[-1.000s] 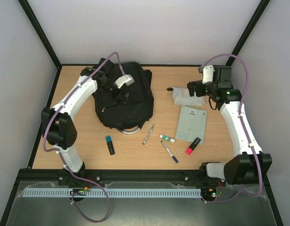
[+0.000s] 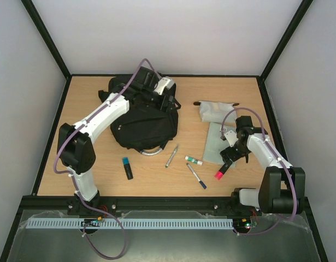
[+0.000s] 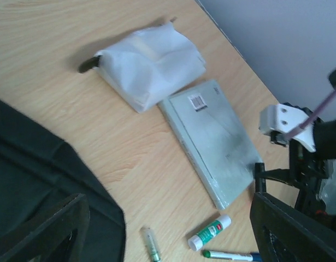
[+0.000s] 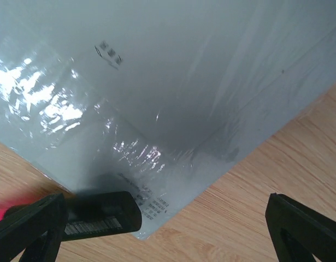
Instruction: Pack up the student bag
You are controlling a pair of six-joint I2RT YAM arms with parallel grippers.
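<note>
The black backpack [image 2: 143,128] lies at the back left of the table. Over its right part hovers my left gripper [image 2: 172,105], its fingers apart with nothing between them. A grey book [image 3: 211,139] in clear wrap lies flat on the right side. Behind it rests a pale pouch [image 3: 148,63] with dark ends. My right gripper is open above the book's near edge, beside a black marker with a red end [image 4: 99,215] that touches the book. That marker shows next to the left finger in the right wrist view; nothing is held.
A glue stick [image 2: 194,160], a blue-capped pen [image 2: 196,176] and a slim marker [image 2: 171,156] lie at the middle front. A blue and black highlighter [image 2: 127,168] lies at the left front. Bare table surrounds these pieces.
My right arm has come down and forward from near the pouch to the book's near edge. My left gripper has shifted rightward over the backpack. The loose items have not moved.
</note>
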